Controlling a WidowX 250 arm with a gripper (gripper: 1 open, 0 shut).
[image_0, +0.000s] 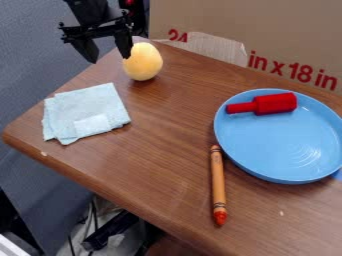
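Observation:
My black gripper (107, 48) hangs at the top left over the table's back-left edge, its fingers apart and nothing visible between them. Just right of it and lower sits a yellow egg-shaped object (143, 62). A folded pale blue cloth (84, 113) lies at the left. On the right, a blue plate (278, 150) holds a red cylinder with a handle (274, 104). An orange crayon (218, 185) lies left of the plate, near the front.
A large cardboard box (254, 30) stands along the back, with a pale cardboard piece (214, 46) by it. The middle of the wooden table (167, 140) is clear. The table's left edge drops to the floor.

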